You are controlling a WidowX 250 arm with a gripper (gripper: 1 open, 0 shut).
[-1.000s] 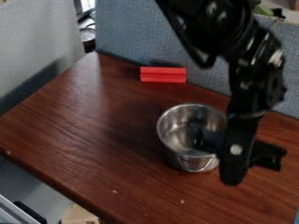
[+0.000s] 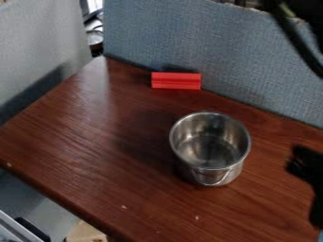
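Note:
A small steel pot point(image 2: 209, 151) with a thin handle stands on the right half of the wooden table. A red block point(image 2: 176, 80) lies at the back of the table against the blue partition. My gripper point(image 2: 304, 168) is mostly out of frame at the right edge, dark and right of the pot, apart from it. Whether it is open or shut cannot be made out.
A blue fabric partition point(image 2: 202, 47) runs along the back, and a grey panel point(image 2: 38, 47) stands at the left. The table's left and middle are clear.
My arm and gripper have moved from over the pot out to the right, mostly leaving the view. The pot and red block have not visibly moved.

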